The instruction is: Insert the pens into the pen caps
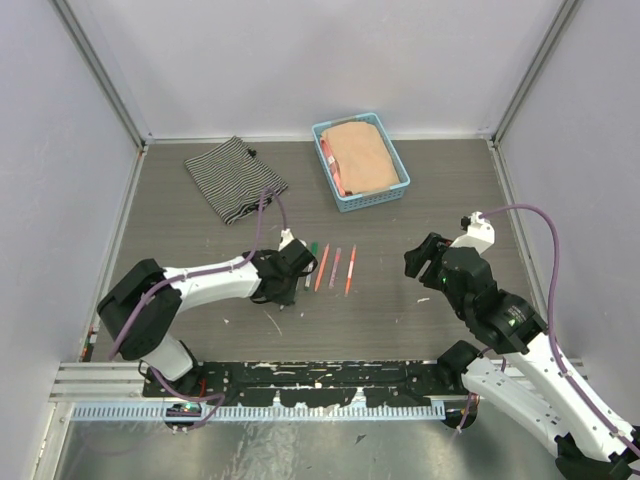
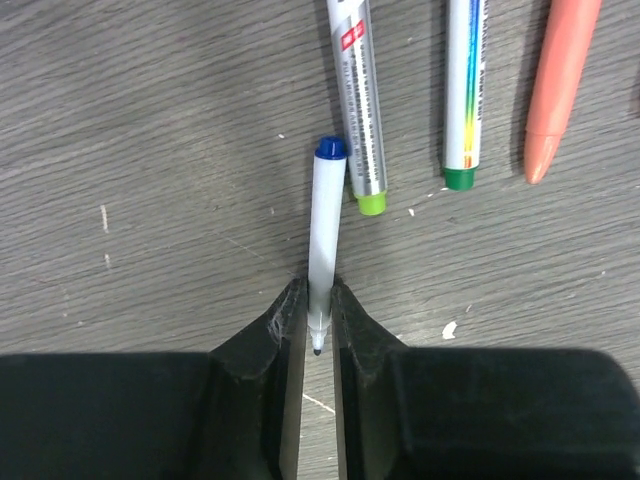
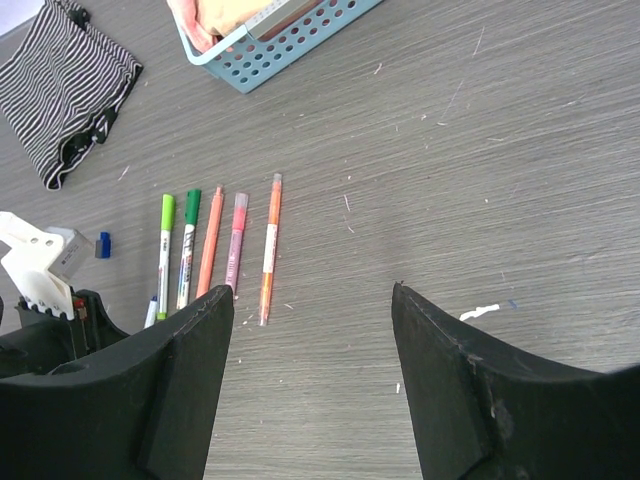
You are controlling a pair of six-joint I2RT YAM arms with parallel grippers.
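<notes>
A slim white pen point(image 2: 324, 215) with a blue end lies on the table, its bare tip toward me in the left wrist view. My left gripper has its fingers closed against both sides of it near that tip. From above, the left gripper point(image 1: 287, 297) covers most of this pen. A loose blue cap point(image 3: 103, 245) rests to the left of the pen row in the right wrist view. Over bare table at the right, my right gripper is open and empty.
Beside the held pen stand a light-green-capped pen point(image 3: 165, 255), a green-capped pen point(image 3: 188, 250), an orange pen point(image 3: 211, 240), a pink pen point(image 3: 236, 240) and an orange-white pen point(image 3: 271, 250). A blue basket point(image 1: 372, 200) and striped cloth point(image 1: 235, 180) lie behind. The table's right half is mostly clear.
</notes>
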